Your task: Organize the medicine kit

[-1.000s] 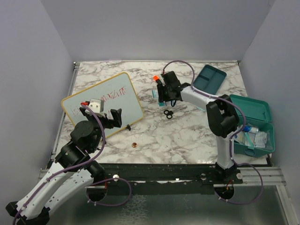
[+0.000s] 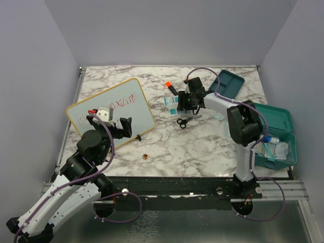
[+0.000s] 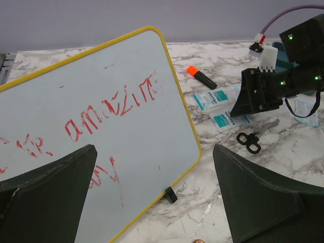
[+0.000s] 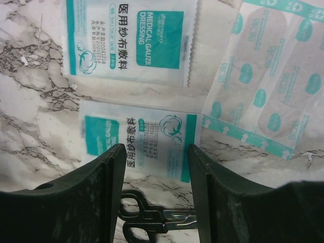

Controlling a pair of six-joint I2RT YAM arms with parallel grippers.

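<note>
My right gripper is open just over a lower gauze dressing packet, with nothing held between its fingers. Another gauze packet lies above it, and a translucent bandage sheet to the right. Black scissors lie below the fingertips. The teal medicine box stands at the right with items inside and its lid opened back. My left gripper hangs open and empty over the whiteboard.
A whiteboard with red writing covers the left. An orange-black marker and an empty teal tray lie at the back. A small round object lies at the front. The front middle is mostly clear.
My right gripper has moved to the right over the packets from about a second ago, with little movement in the latest part. The left arm is still.
</note>
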